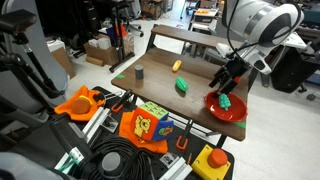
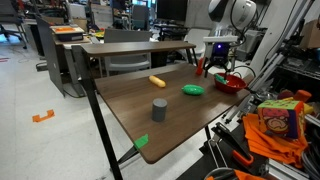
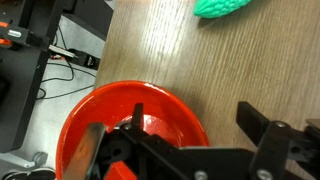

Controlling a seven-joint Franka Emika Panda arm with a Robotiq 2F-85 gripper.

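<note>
A red bowl (image 1: 232, 115) rests on the right part of the wooden table, with a green item (image 1: 224, 101) inside it. In the wrist view only part of the bowl (image 3: 135, 92) shows at lower left, and its green content is hidden. My gripper (image 1: 215, 84) hangs just above the bowl on its far-left side. Its dark fingers stand apart at the bottom of the wrist view, open, with no object visible between them. A second green item (image 1: 181, 86) lies on the tabletop left of the bowl; its lower end (image 3: 220, 6) shows at the wrist view's top.
A yellow item (image 2: 157, 81) and a grey cup (image 2: 159, 109) stand farther along the table. Between them and the bowl the wood is mostly bare. Orange cloth pieces (image 1: 147, 125) with a colourful toy cube lie off the table's near edge, and black cables lie beside them.
</note>
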